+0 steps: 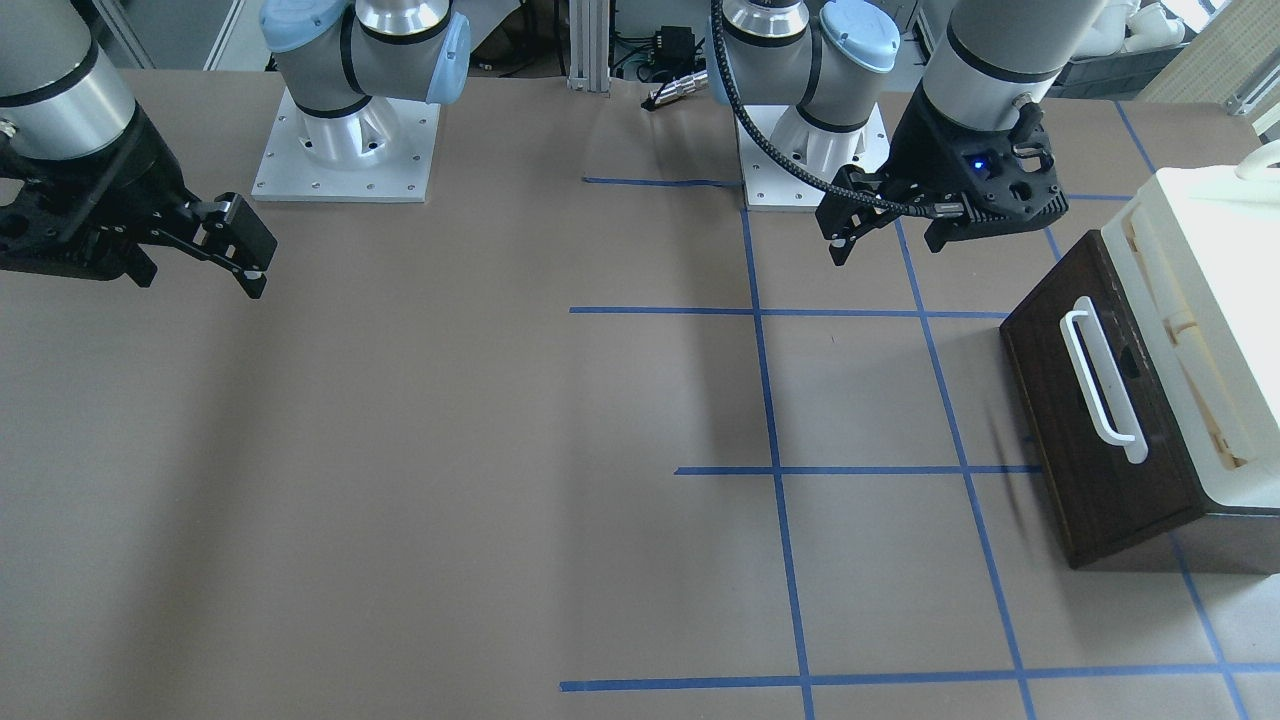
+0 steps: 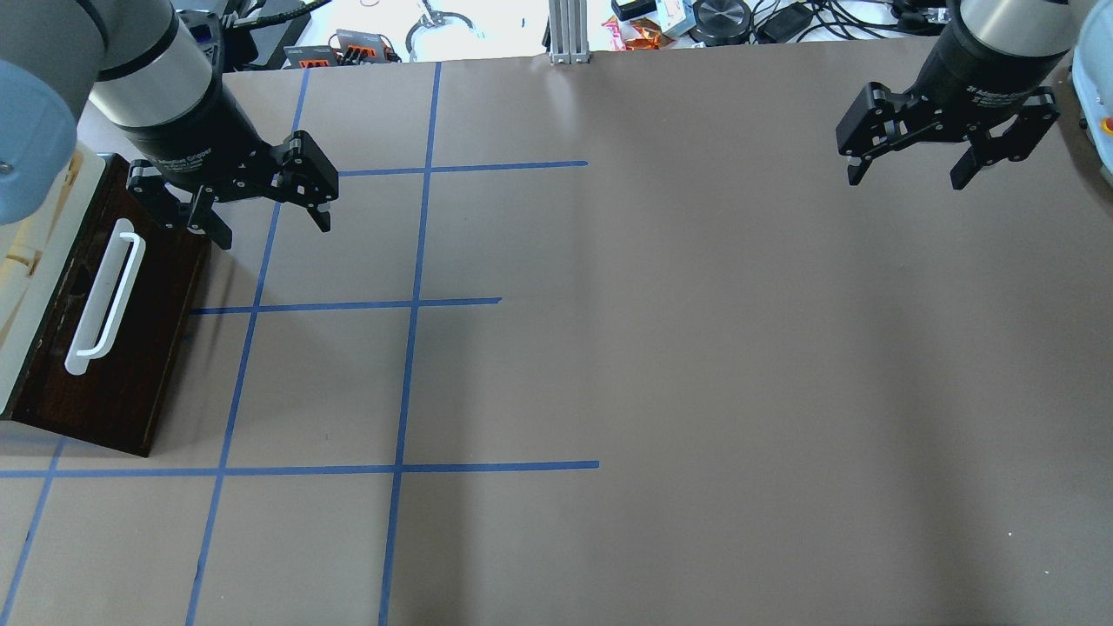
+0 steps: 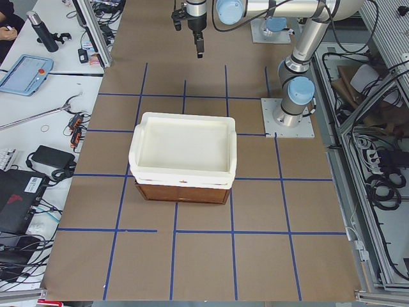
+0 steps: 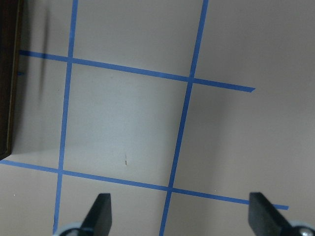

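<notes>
My gripper hangs open over the blue-taped grid table, its two fingers wide apart at the bottom of the left wrist view with nothing between them. A dark wooden box (image 1: 1080,456) with a white handle (image 1: 1110,390) and a white tray top (image 3: 182,147) stands at the right in the front view; its dark edge (image 4: 7,98) shows at the left of the wrist view. In the top view the box (image 2: 115,396) is at the left, partly hidden by an arm.
Other robot arms stand around the table's edges. The middle of the table is bare, apart from tape lines. Cables and tools lie beyond the table.
</notes>
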